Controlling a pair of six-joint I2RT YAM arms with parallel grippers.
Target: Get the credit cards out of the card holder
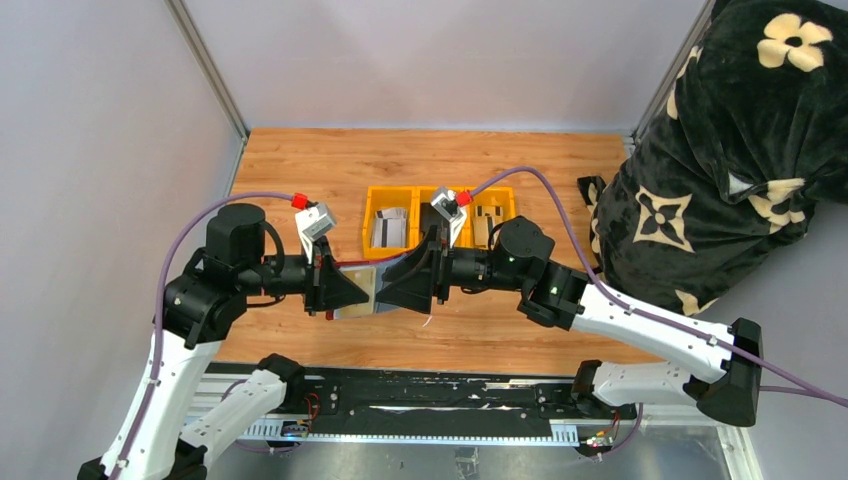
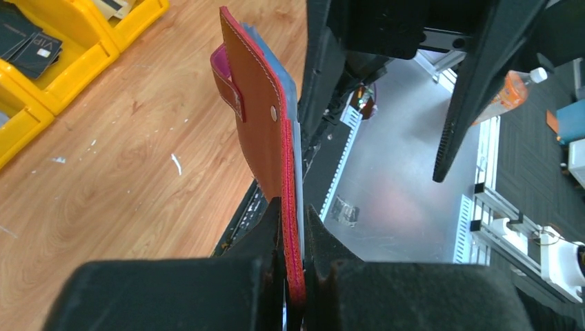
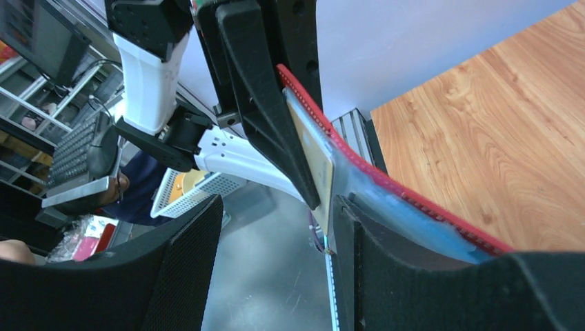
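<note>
The card holder [image 2: 255, 117], brown leather with red edging and clear sleeves, stands upright in my left gripper, which is shut on it above the table's front. A beige card [image 3: 319, 172] shows in its sleeve in the right wrist view and from the top. My right gripper is open at the holder's right part. In that wrist view the holder's edge reaches just beside one finger; whether it lies between the fingertips is unclear.
A yellow compartment tray [image 1: 368, 222] at the table's middle holds cards and dark items. A dark plush cushion [image 1: 730, 120] fills the right side. The wooden table [image 1: 300, 170] is clear at the back and left.
</note>
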